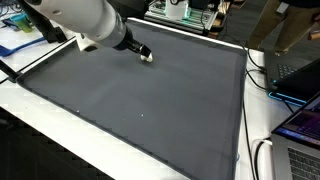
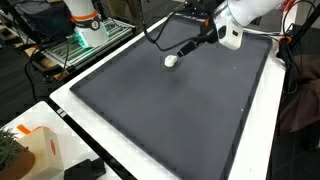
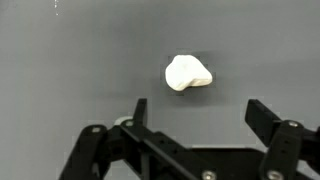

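Note:
A small white object [image 3: 187,72] with a rounded, uneven outline lies on the dark grey tabletop [image 3: 80,60]. It also shows as a white spot [image 1: 146,57] in exterior view 1 and as a pale lump [image 2: 171,60] in exterior view 2. My gripper is open, with bare room between its black fingers. In the wrist view the white object sits beyond the fingertips, roughly centred between them and apart from both. Exterior view 1 has the gripper [image 1: 145,52] close beside the object, partly covering it.
Most of the grey table is bare. A laptop [image 1: 296,158] and cables stand off its right side in exterior view 1. In exterior view 2, an orange-and-white item [image 2: 38,150] and a round brown one [image 2: 12,160] lie off the front left.

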